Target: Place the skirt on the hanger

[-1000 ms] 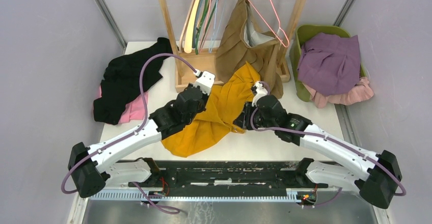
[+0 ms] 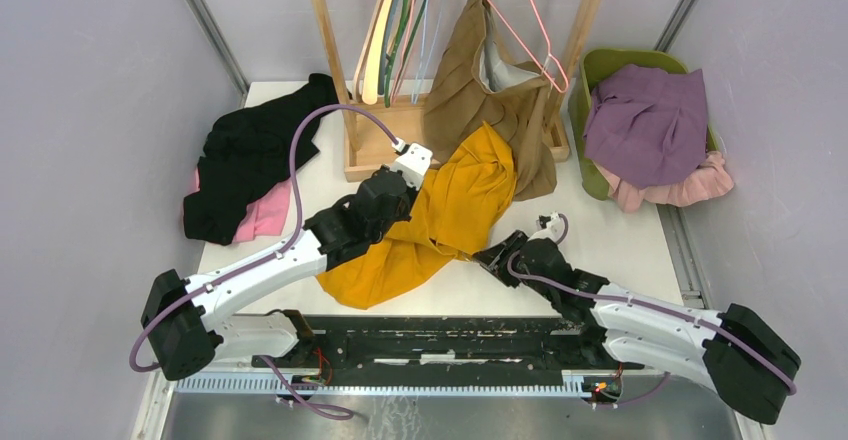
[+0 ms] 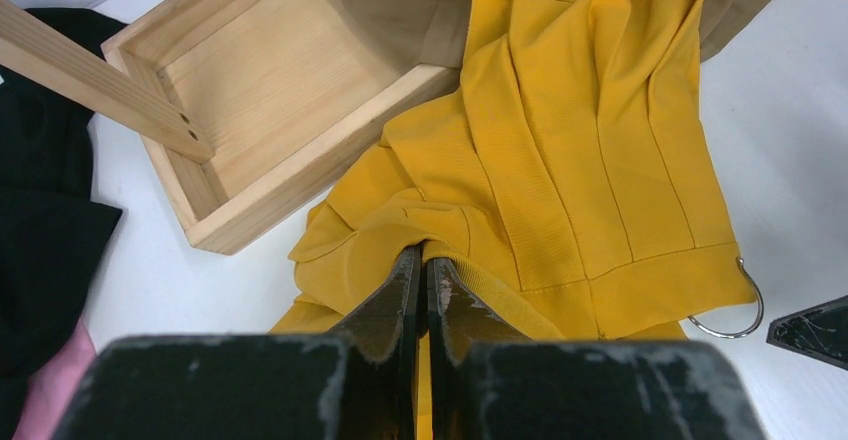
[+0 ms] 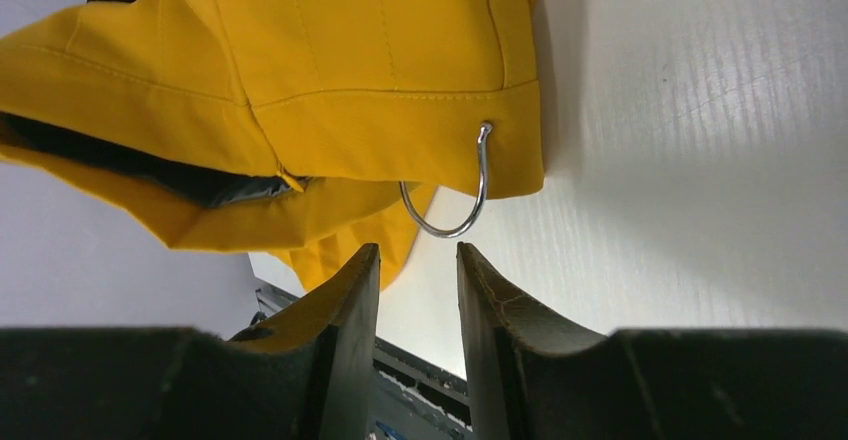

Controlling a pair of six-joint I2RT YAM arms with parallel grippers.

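The mustard skirt [image 2: 463,190] lies crumpled on the white table. My left gripper is shut on a folded edge of it. A silver hanger hook [image 4: 450,228] at a waistband corner stands just beyond my right gripper, whose fingers are part open with nothing between them, low beside the skirt. Above the rack, pink hangers [image 2: 542,30] hang at the right of a row of coloured hangers [image 2: 374,50]; a brown garment [image 2: 460,80] hangs beneath the pink ones.
A wooden rack base [image 3: 250,210] stands behind the skirt. Black cloth [image 2: 245,160] over pink cloth lies left; a green bin [image 2: 592,175] with purple and pink clothes stands right. Bare table [image 4: 680,190] shows right of the skirt.
My right gripper has moved down toward the front of the table, lower beside the skirt's corner. The left arm has shifted slightly right.
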